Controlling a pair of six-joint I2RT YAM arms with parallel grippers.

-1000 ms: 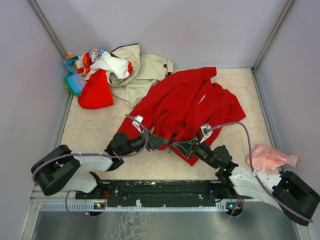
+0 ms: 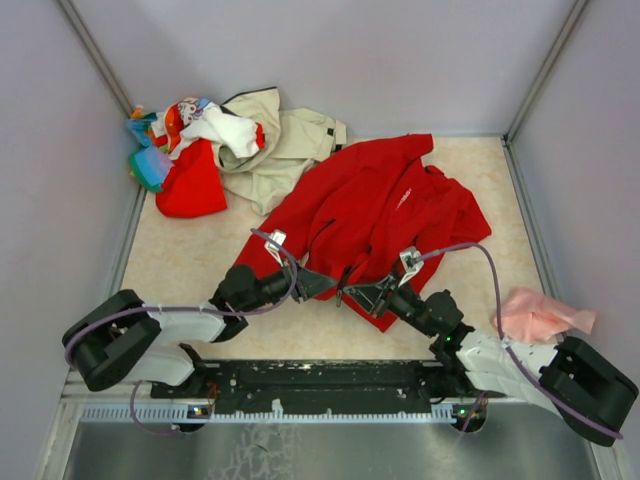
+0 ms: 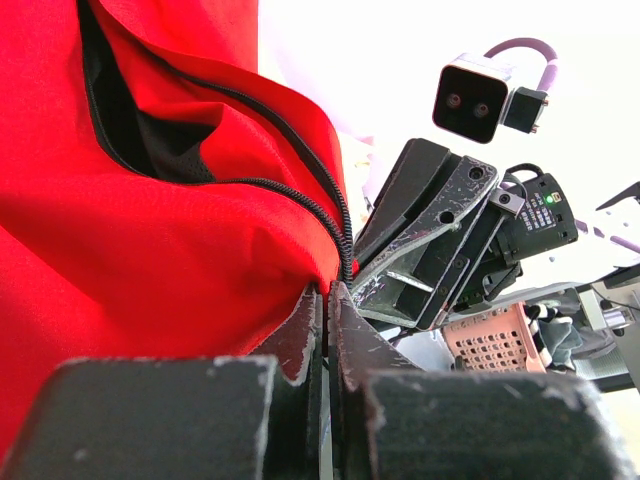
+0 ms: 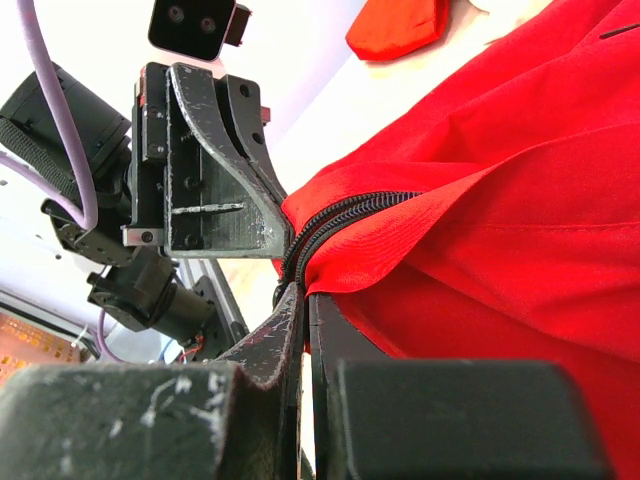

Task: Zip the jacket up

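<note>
The red jacket [image 2: 380, 210] is spread over the table, its front hem toward me. Two black zipper tapes [image 3: 270, 185] curve together at the hem in the left wrist view; the right wrist view shows the zipper [image 4: 350, 210] there too. My left gripper is shut at the lower end of the zipper, on the hem edge where the tapes meet. My right gripper is shut at that same end, from the other side, where the black teeth run into its fingertips. The zipper's pull and end pieces are hidden by the fingers.
A pile of clothes [image 2: 250, 140] lies at the back left, a pink cloth [image 2: 540, 315] at the right. Bare table shows on the left and along the front. The two grippers are very close together.
</note>
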